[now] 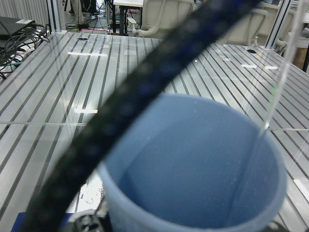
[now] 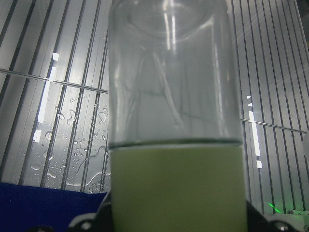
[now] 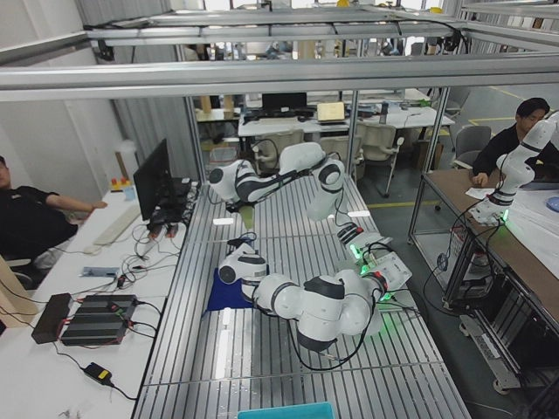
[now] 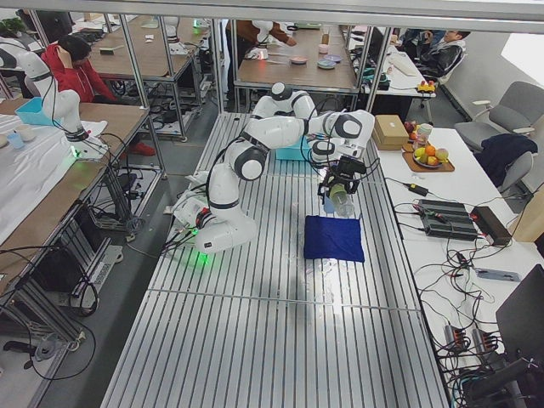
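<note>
A blue cup (image 1: 193, 179) fills the lower left wrist view, upright and empty-looking, with my left gripper shut on it; a dark cable crosses in front. A clear bottle (image 2: 176, 106) with a pale green lower part fills the middle of the right wrist view, held in my right gripper. In the camera left view the green part (image 3: 246, 216) hangs at the far end of the table, beyond the left arm. A dark blue cloth (image 4: 333, 242) lies flat on the slatted table beneath the grippers.
Water drops lie on the metal slats beside the cloth. A turquoise bin (image 3: 285, 414) stands at one table end. A side table with electronics, cables and a monitor (image 3: 154, 179) runs along the edge. The slatted table (image 4: 263, 348) has much bare room.
</note>
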